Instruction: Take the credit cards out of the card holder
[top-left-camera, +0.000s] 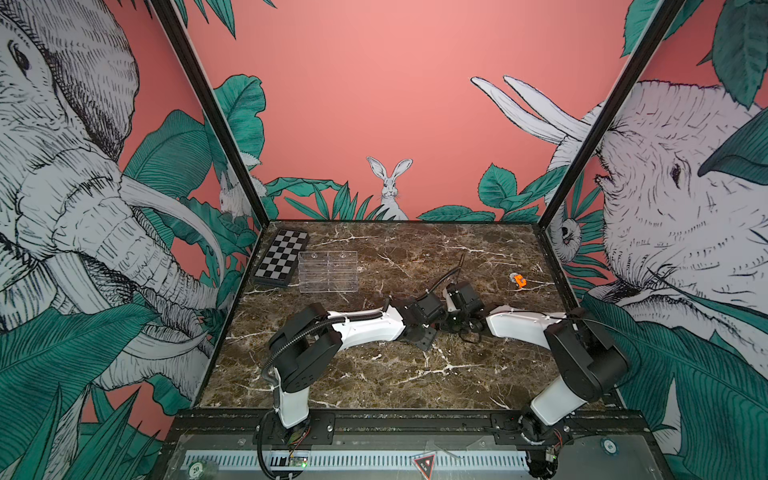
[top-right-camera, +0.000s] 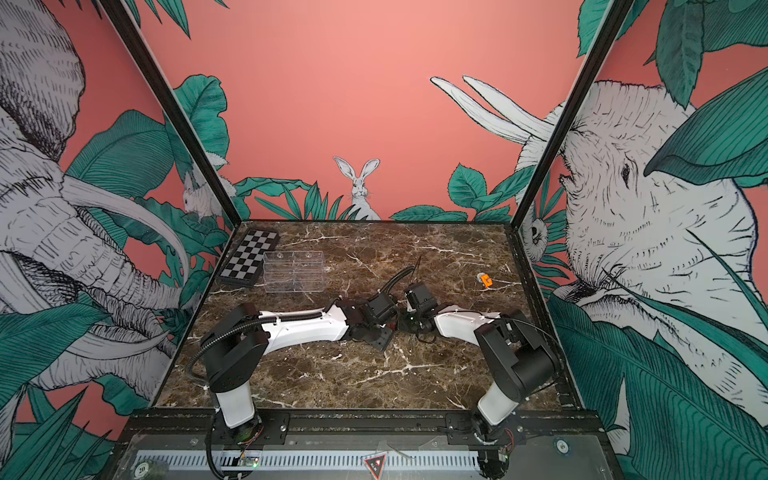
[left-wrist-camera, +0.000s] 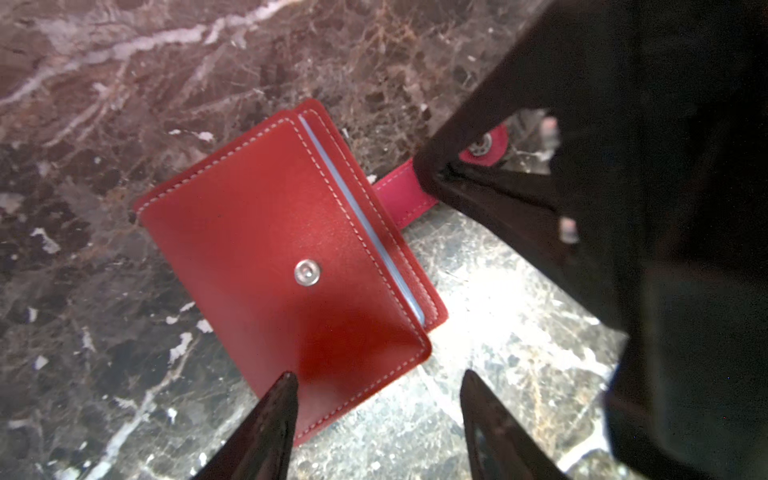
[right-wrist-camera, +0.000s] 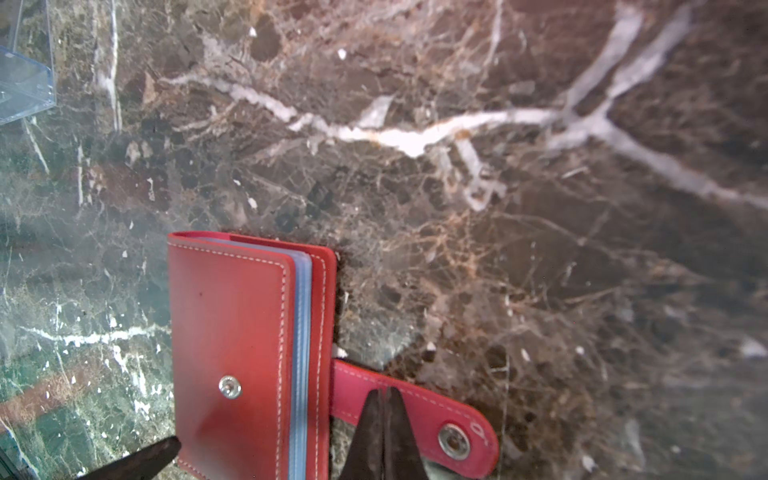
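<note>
The red card holder (left-wrist-camera: 280, 264) lies folded on the marble table, its snap stud facing up. Along its side, a thin bluish edge of sleeves or cards (right-wrist-camera: 300, 360) shows between the covers. A pink strap (right-wrist-camera: 456, 428) with a metal snap sticks out to the right. Over that strap my right gripper is shut; whether it pinches or only presses the strap cannot be told. My left gripper stands part open above the holder's lower corner, nothing between its fingers. Both arms almost hide the holder from above.
A clear compartment tray (top-left-camera: 328, 272) stands at the back left beside a checkered board (top-left-camera: 281, 257). A small orange object (top-left-camera: 518, 281) is at the right. Bare marble lies in front of the arms, while the two grippers are very close together.
</note>
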